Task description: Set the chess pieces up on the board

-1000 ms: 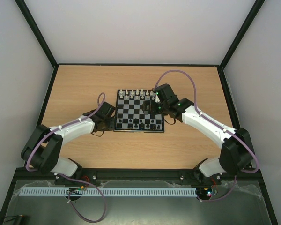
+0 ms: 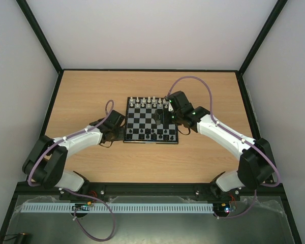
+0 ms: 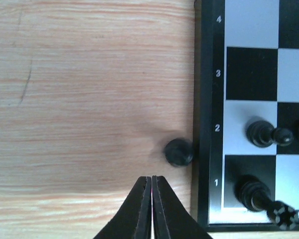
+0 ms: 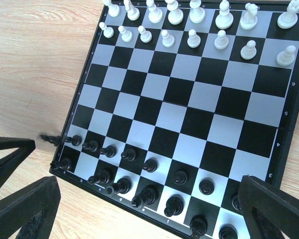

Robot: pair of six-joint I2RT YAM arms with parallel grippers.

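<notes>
The black knight piece (image 3: 178, 152) is on the bare table just off the left side of the chessboard (image 3: 203, 99), close to its edge and blurred. My left gripper is shut with nothing between its fingers; the knight lies outside them, beyond the tips and to the right. In the right wrist view the same knight (image 4: 51, 138) seems tipped over towards the board, between the left fingertips and the board's border. Over the board hangs my right gripper, its fingers spread wide and empty.
White pieces (image 4: 224, 20) fill two rows at the far side. Black pawns (image 4: 129, 154) and black back pieces (image 4: 144, 197) stand along the near side, the black rook (image 3: 259, 196) at the corner. The board's middle is clear, as is the table left of it except for the black knight.
The fingers of my left gripper have just closed without catching the black knight beside the chessboard. The right arm stays nearly still.
</notes>
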